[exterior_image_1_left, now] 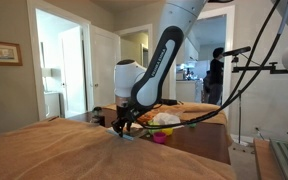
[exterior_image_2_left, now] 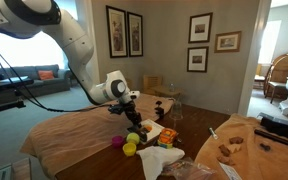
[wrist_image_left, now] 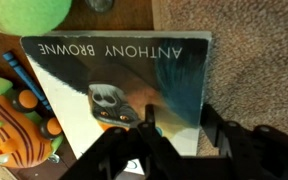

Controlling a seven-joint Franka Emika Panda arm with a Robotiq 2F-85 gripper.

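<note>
A thin book point(wrist_image_left: 114, 85) with "ANTHONY BROWNE" upside down along its pale top edge fills the middle of the wrist view, a furry dark animal on its cover. It lies partly on a brown cloth. My gripper is part open at the book's right side: one dark finger shows over the cover, the other just past its right edge. Whether the pads touch it cannot be told. In exterior view 1 the gripper point(exterior_image_1_left: 127, 129) is low at the cloth's edge, with a bluish sliver beside it; in exterior view 2 the arm partly hides the spot.
A green ball point(wrist_image_left: 42, 12), an orange toy point(wrist_image_left: 14, 130) and a blue crayon-like stick point(wrist_image_left: 26, 76) crowd the book's left. Yellow cup point(exterior_image_2_left: 129, 149), purple cup point(exterior_image_2_left: 122, 142) and clear plastic point(exterior_image_2_left: 189, 170) stand nearby. The brown cloth point(exterior_image_1_left: 54, 150) is mostly bare.
</note>
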